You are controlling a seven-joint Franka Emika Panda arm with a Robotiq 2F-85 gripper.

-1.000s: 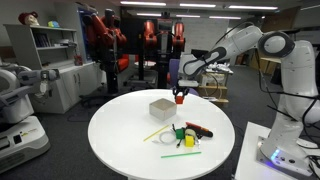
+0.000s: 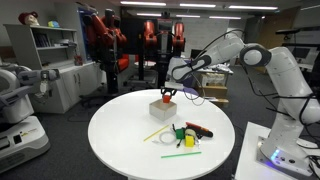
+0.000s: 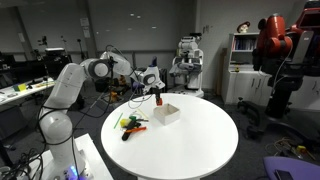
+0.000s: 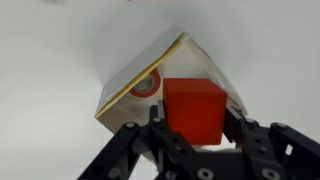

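An orange-red block-like object [image 4: 195, 110] is held between my gripper's fingers, filling the middle of the wrist view. My gripper [image 2: 166, 93] is shut on it, above an open light-coloured box [image 2: 162, 111]. In the second exterior view the red object [image 3: 159, 100] shows just over the near left part of the box [image 3: 168, 115]. From the wrist, the box [image 4: 143, 65] lies beneath the held object, and a round reddish item [image 4: 147, 83] is visible inside it.
On the round white table [image 2: 120, 138] lie several small items: a yellow block [image 2: 188, 141], a dark red-and-black tool [image 2: 200, 130], a green stick [image 2: 181, 155] and a yellow stick [image 2: 156, 132]. The table's left side is bare.
My gripper has carried the red object leftward, from the right of the box to over it. The box and the loose items on the table have stayed put.
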